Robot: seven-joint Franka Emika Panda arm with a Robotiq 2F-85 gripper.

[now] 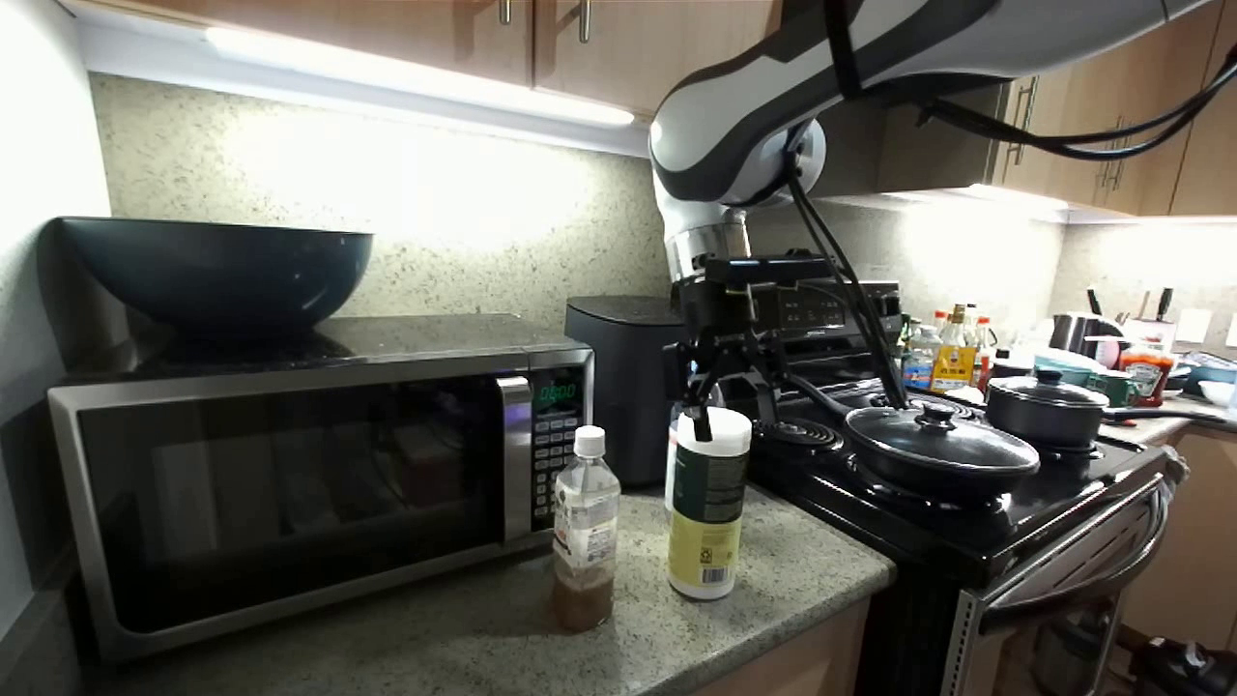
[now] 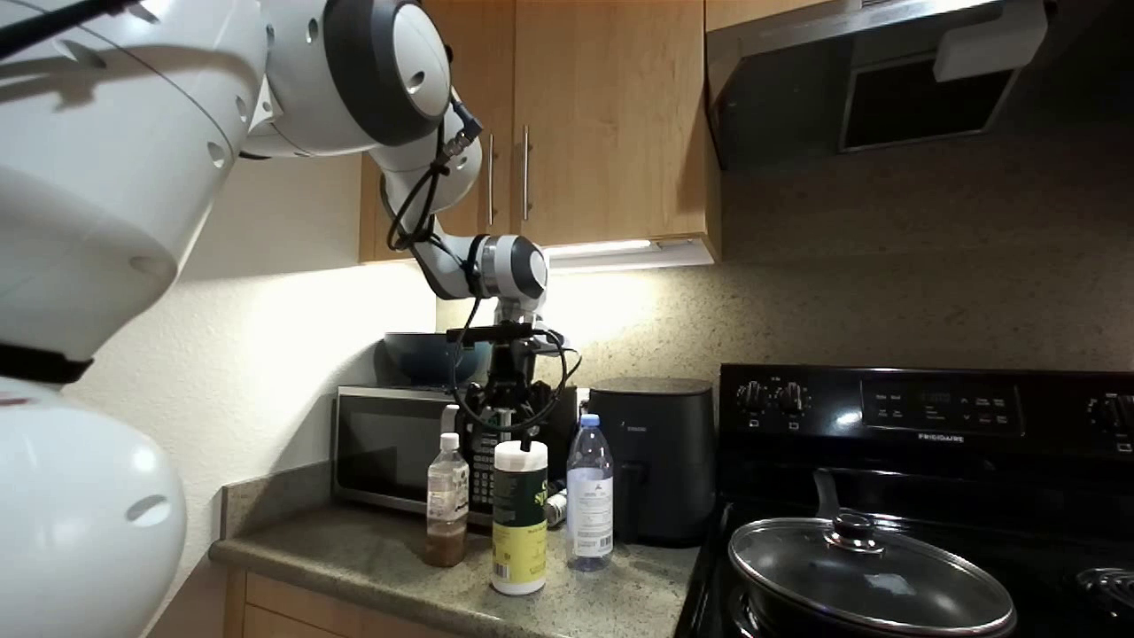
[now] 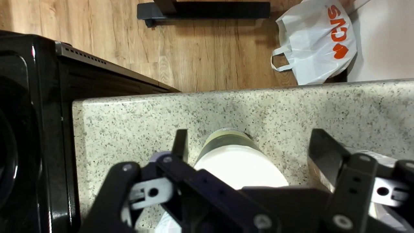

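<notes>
On the counter stands an upright canister (image 1: 707,510) with a white lid and a green and yellow label, also visible as a canister (image 2: 520,532) in exterior view 2. My gripper (image 1: 733,408) is just above and around its top, pointing down. From the wrist, the white lid (image 3: 240,165) shows between the spread fingers, closer to the left one, and my gripper is open, holding nothing. A bottle with brown contents (image 1: 586,539) stands to the canister's left in exterior view 1. A clear blue-capped bottle (image 2: 590,494) stands on its other side.
A microwave (image 1: 313,487) carrying a dark bowl (image 1: 220,273) is at the left. Behind sits a black air fryer (image 2: 653,457). The stove holds a lidded pan (image 1: 939,447). In the wrist view, the counter's front edge (image 3: 233,91) borders open floor.
</notes>
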